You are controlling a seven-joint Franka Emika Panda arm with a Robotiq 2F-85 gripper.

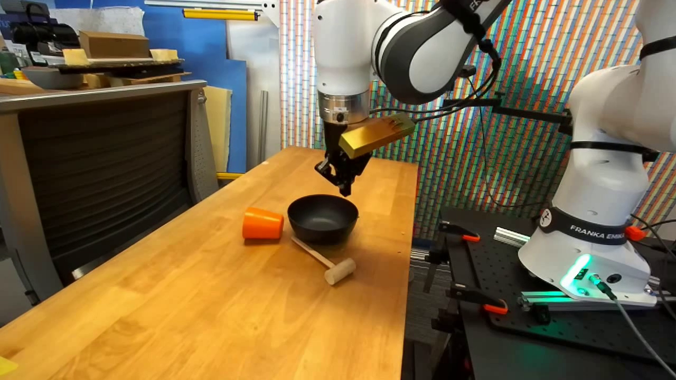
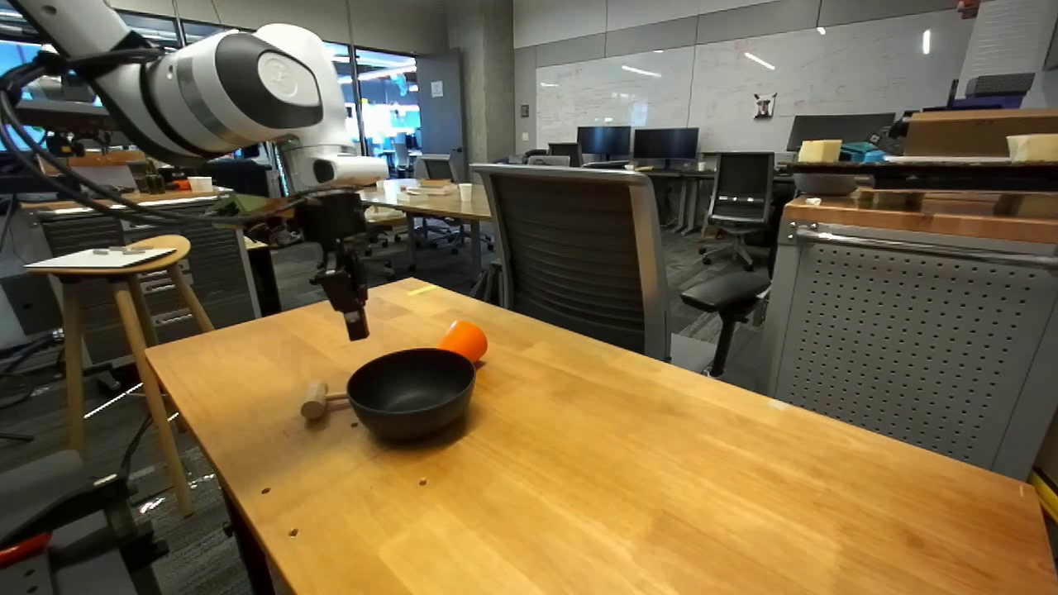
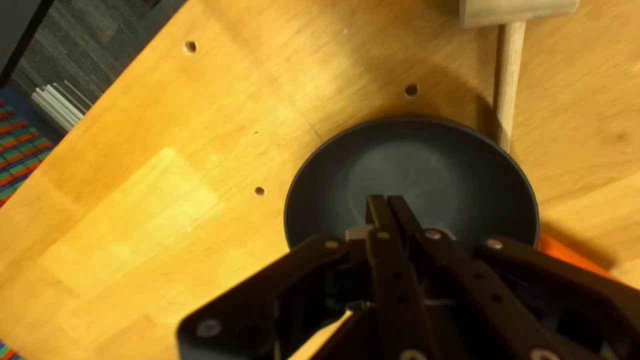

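Note:
My gripper hangs over the black bowl in exterior view 1, its fingertips above the rim. In the wrist view the two fingers lie side by side, shut, and I see nothing between them. The inside of the bowl looks empty where it shows; my fingers cover its near part. An orange cup lies on its side on the table, left of the bowl. Close in front of the bowl rests a wooden mallet, its handle pointing towards the bowl.
The wooden table is bare across its front and left. A grey chair stands against one long edge. Beyond the opposite edge is my own robot arm's base on a black stand.

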